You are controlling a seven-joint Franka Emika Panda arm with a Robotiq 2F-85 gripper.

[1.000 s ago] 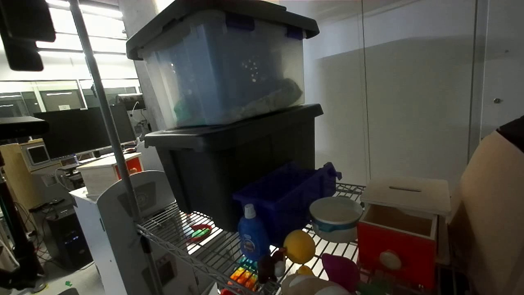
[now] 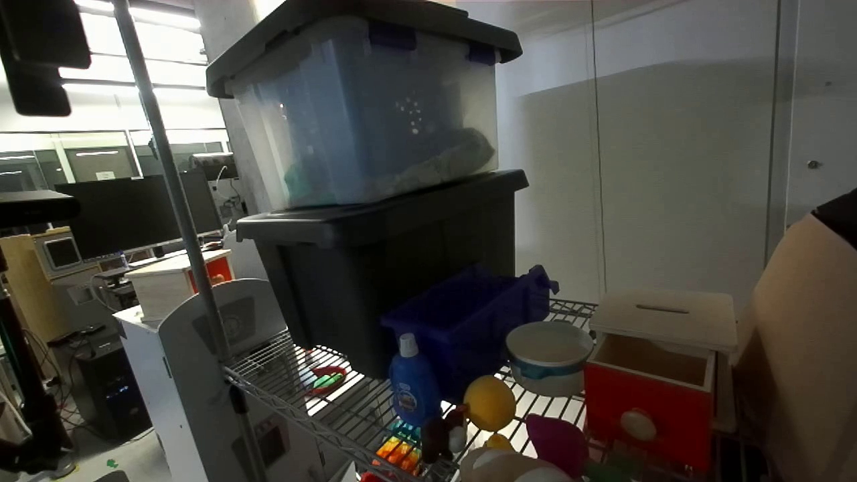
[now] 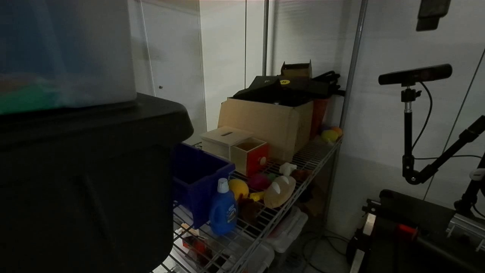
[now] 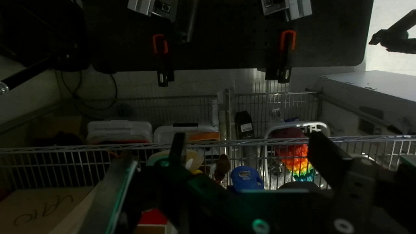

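Observation:
Only the wrist view shows my gripper. Its dark fingers (image 4: 178, 147) stand wide apart and hold nothing. Beyond them, the lower part of a blue bottle (image 4: 245, 177) shows on the wire shelf. The same blue bottle (image 2: 414, 385) stands upright in the exterior views, beside a dark blue bin (image 3: 200, 175). A small wooden box with its red drawer (image 2: 651, 410) pulled out is at the right. Between bottle and drawer are a yellow ball (image 2: 489, 403), a magenta toy (image 2: 556, 446) and a lidded white bowl (image 2: 550, 357).
A black tote (image 2: 385, 273) with a clear bin (image 2: 369, 120) stacked on it rises tall at one end of the shelf. A cardboard box (image 3: 263, 123) sits at the other end. The shelf's front rail (image 4: 202, 143) crosses the wrist view.

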